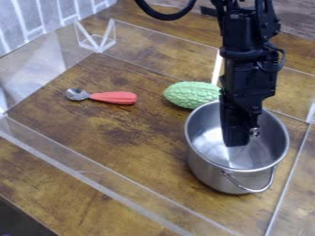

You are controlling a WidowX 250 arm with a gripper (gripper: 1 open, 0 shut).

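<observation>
A silver metal pot (222,173) with a wire handle stands at the right of the wooden table. The black gripper (244,127) points down into the pot's top, its lower end just inside the rim near the middle; whether anything is between the fingers is hard to see. A green bumpy vegetable (190,93) lies behind the pot. A spoon with a red handle (113,97) lies to the left.
Clear plastic walls run around the wooden table (92,152). A pale stick stands behind the vegetable, partly hidden by the arm. The middle and front left of the table are clear.
</observation>
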